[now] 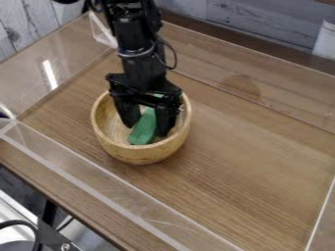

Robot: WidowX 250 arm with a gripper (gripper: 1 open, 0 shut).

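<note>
A round wooden bowl (121,144) sits on the wooden table, left of the middle. A green object (141,130) lies inside it, partly covered by my black gripper (145,116), which reaches down into the bowl with its fingers spread open. Whether the green object touches the fingers is hard to tell.
The table (242,167) is mostly clear to the right of the bowl and behind it. A white cylindrical object (326,37) stands at the back right edge. Clear edging runs along the table's left side, with dark cables at the lower left.
</note>
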